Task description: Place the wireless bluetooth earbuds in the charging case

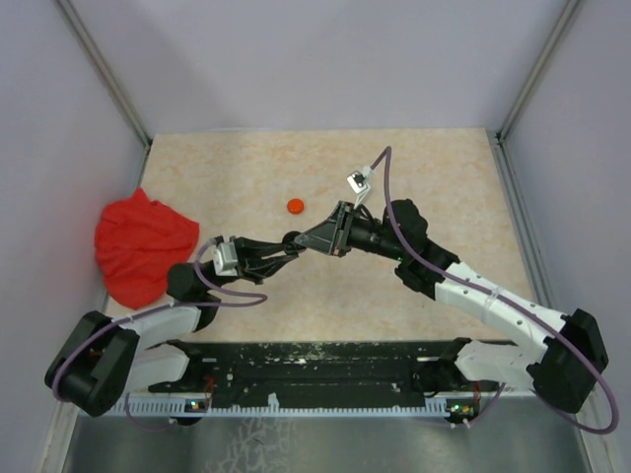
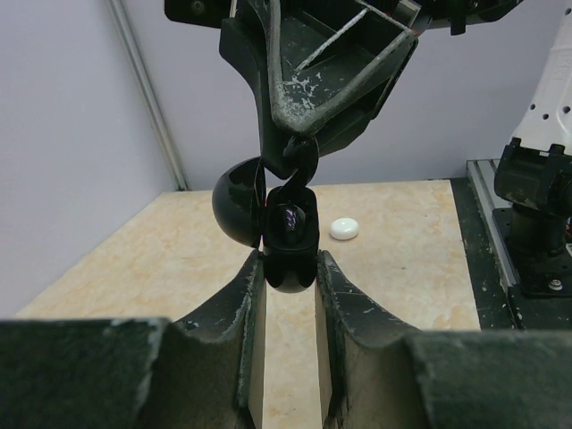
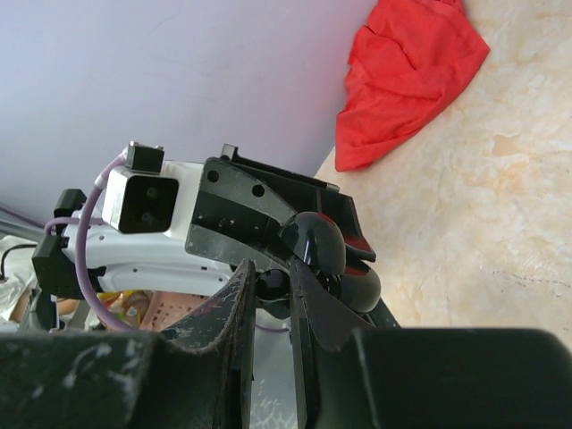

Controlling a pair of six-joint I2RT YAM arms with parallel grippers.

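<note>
The black charging case [image 2: 286, 264], its lid standing up, is held between the fingertips of my left gripper, near the middle of the table. From above it, my right gripper [image 1: 306, 239] is shut on a small dark earbud [image 3: 273, 284], held right at the case, apparently touching; whether it sits in a slot cannot be told. In the right wrist view the case's glossy lid [image 3: 313, 239] is beside my fingertips.
A red cloth [image 1: 143, 246] lies at the table's left. A small round object [image 1: 295, 205], orange from above, lies behind the grippers. The rest of the tabletop [image 1: 434, 158] is clear.
</note>
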